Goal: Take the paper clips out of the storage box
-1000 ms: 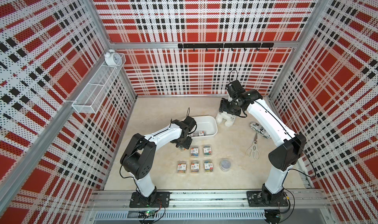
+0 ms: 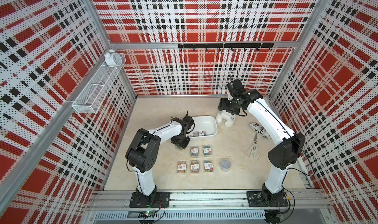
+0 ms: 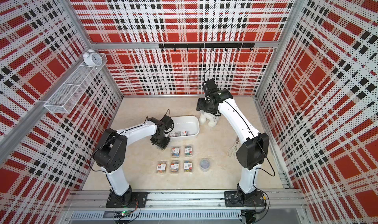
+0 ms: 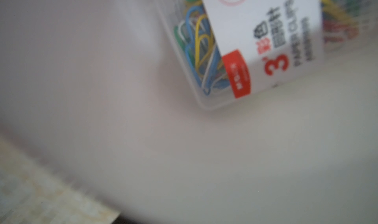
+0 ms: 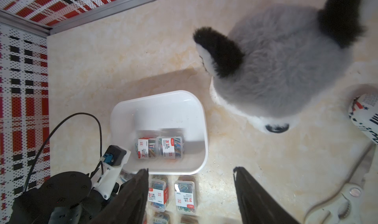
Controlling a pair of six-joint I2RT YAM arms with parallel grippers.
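Note:
The white storage box (image 2: 208, 123) holds two clear boxes of paper clips, seen close in the left wrist view as a labelled box (image 4: 236, 42) of coloured clips. My left gripper (image 2: 181, 144) is low at the box's front left, shut on what looks like another paper clip box, mostly hidden under it. Several paper clip boxes (image 2: 194, 151) lie on the table in front of the storage box. My right gripper hangs high over a grey-and-white plush toy (image 5: 279, 62), fingers parted, with nothing seen between them.
Scissors (image 2: 253, 149) and a printed object (image 2: 259, 129) lie at the right. A round clear container (image 2: 225, 164) stands front right. A wire shelf (image 2: 92, 98) with a clock (image 2: 113, 58) is on the left wall. The table behind the storage box is clear.
My left gripper has shifted slightly leftward at the storage box's front left. The right arm has barely moved.

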